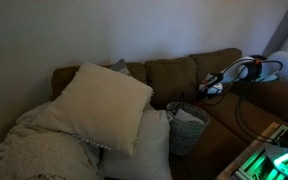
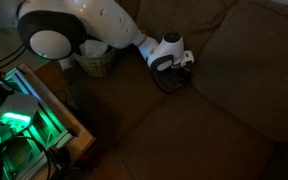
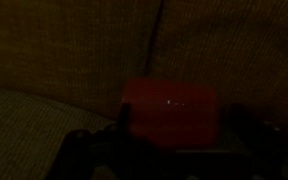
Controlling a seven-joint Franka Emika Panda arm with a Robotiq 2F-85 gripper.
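Note:
In the wrist view a red, box-like thing (image 3: 171, 112) lies against the sofa, between the dark fingers of my open gripper. The picture there is very dark, and whether the fingers touch it cannot be told. In exterior view 1 my gripper (image 1: 203, 98) is low over the sofa seat near the backrest, with only a trace of red showing beside it. In exterior view 2 the gripper (image 2: 182, 77) points down near the back cushions, and the arm hides the red thing.
A light woven basket (image 1: 187, 128) stands on the sofa near the arm. Large pale cushions (image 1: 99, 105) fill the left side. A wooden table with a green-lit device (image 2: 22, 118) stands in front. The sofa seat (image 2: 184, 135) is otherwise clear.

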